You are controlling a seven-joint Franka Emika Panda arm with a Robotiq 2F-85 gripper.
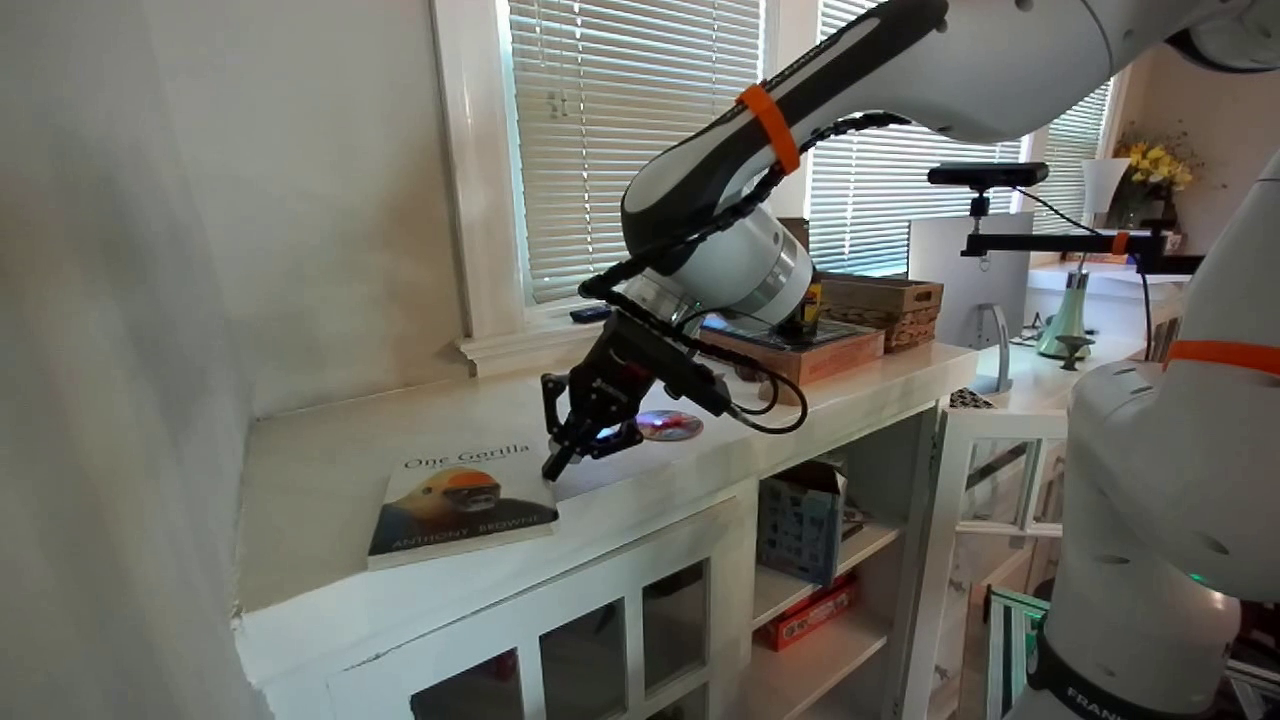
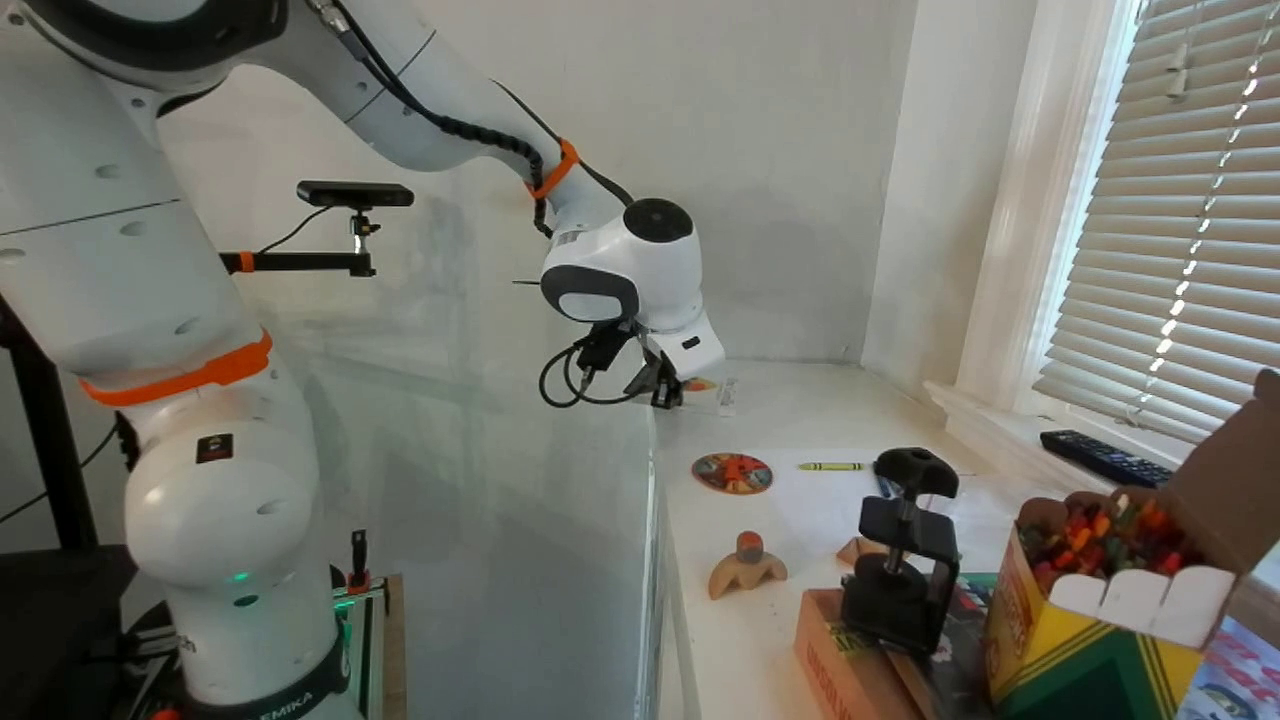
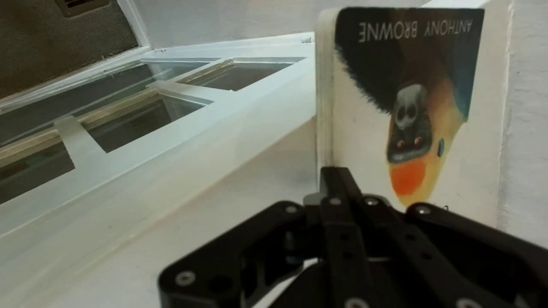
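The "One Gorilla" book [image 1: 462, 504] lies flat on the white cabinet top, its lower edge at or slightly over the front edge. Its gorilla cover fills the upper right of the wrist view, where the book [image 3: 370, 118] appears upside down. My gripper [image 1: 549, 473] is at the book's right side. The fingers [image 3: 336, 187] are pressed together with no gap and nothing between them. The book is outside them, close against the fingertips; whether they touch it cannot be told. In exterior view 2 the gripper [image 2: 667, 400] hides most of the book.
A round picture disc [image 2: 732, 473], a crayon [image 2: 830, 466] and a wooden piece [image 2: 747, 566] lie on the counter behind the gripper. A black clamp [image 2: 906, 546] and a crayon box [image 2: 1098, 612] stand beyond. The wall closes off the far left; the cabinet top behind the book is bare.
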